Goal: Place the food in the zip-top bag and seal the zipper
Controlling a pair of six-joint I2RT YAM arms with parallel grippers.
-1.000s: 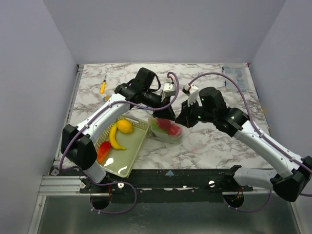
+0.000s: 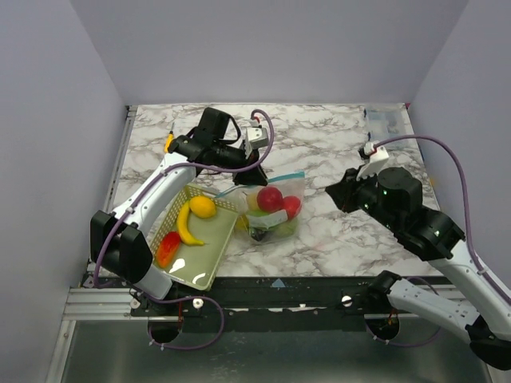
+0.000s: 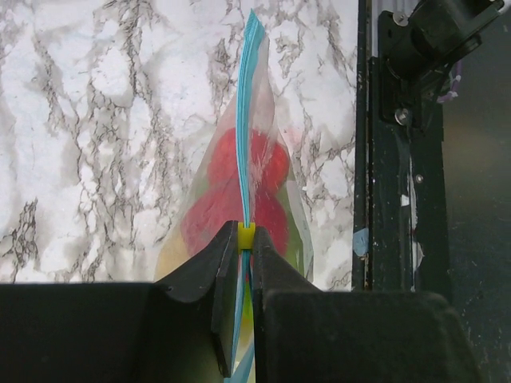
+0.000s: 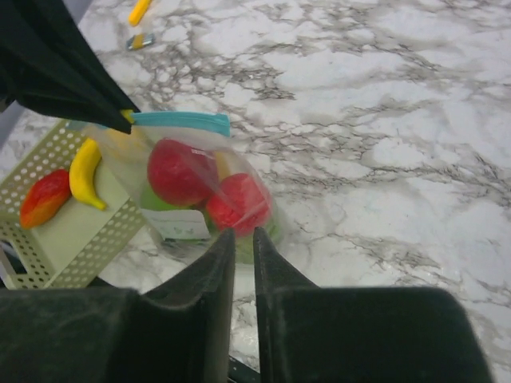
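Observation:
The clear bag [image 2: 281,231] stands on the marble table with a red apple [image 2: 270,199], a second red fruit [image 2: 292,207] and green items inside. Along its top runs a blue zip [image 4: 188,122]. My left gripper is shut on the yellow zip slider [image 3: 246,231], left of the zip's middle. Beyond the slider, the blue strips lie close together in the left wrist view; on the near side they look apart. To the right of the bag, my right gripper hovers slightly open, nothing between its fingers. The zip's right end is free.
A green basket [image 2: 231,231] holding a lemon [image 2: 203,207], a banana [image 2: 185,223] and a red-orange fruit [image 2: 168,249] stands to the bag's left. An orange-handled tool [image 2: 168,142] lies at the back left, a clear container [image 2: 386,126] at the back right.
My grippers began close together over the bag and have drawn apart. The right one has moved right, away from the zip's end. Lately the left has shifted left, the bag staying in place.

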